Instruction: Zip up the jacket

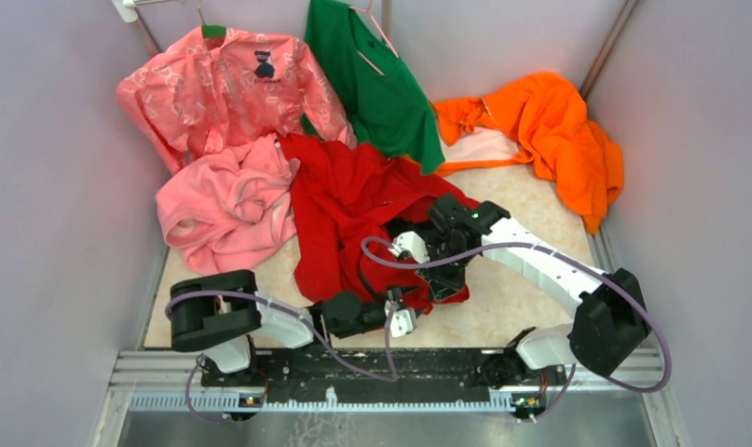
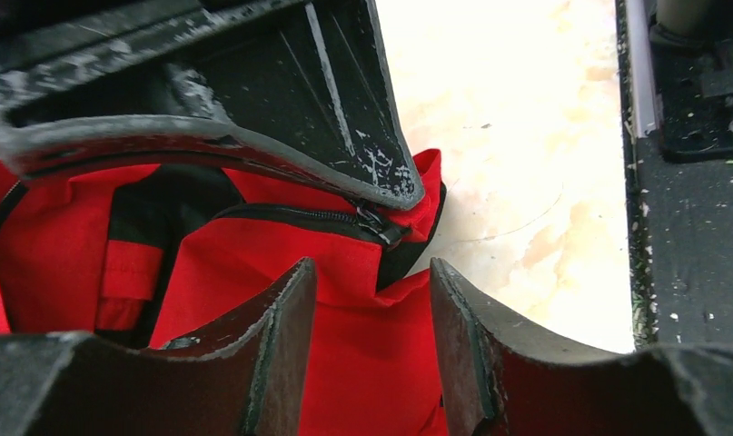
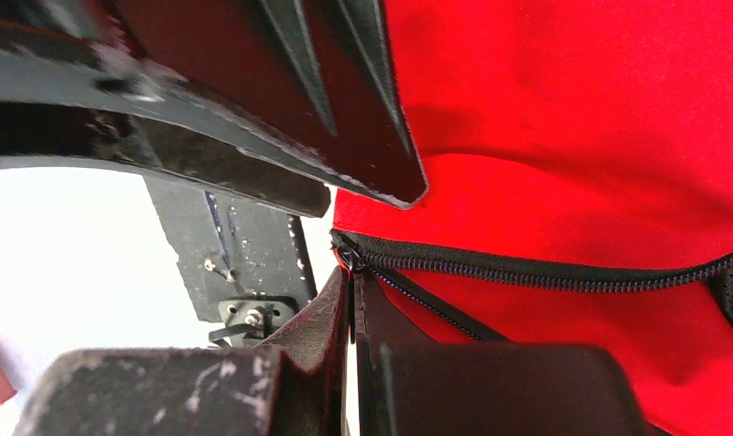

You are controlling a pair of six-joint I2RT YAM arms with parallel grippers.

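Note:
The red jacket [image 1: 344, 196] lies in the middle, its lower front under both grippers. My left gripper is open just short of the zipper end [image 2: 385, 232], red fabric seen between and beyond its fingers; the other gripper's dark body overhangs that end. In the right wrist view, my right gripper is shut at the zipper end [image 3: 349, 252], its tips on the small pull or slider; exactly what they pinch is hard to tell. Two black zipper tapes run out from there across the red cloth.
Pink garments [image 1: 223, 209] lie left, a green top [image 1: 372, 102] hangs behind, and an orange garment [image 1: 558, 140] lies back right. Bare table [image 1: 521, 196] shows to the right. The black front edge of the workspace is close below the grippers.

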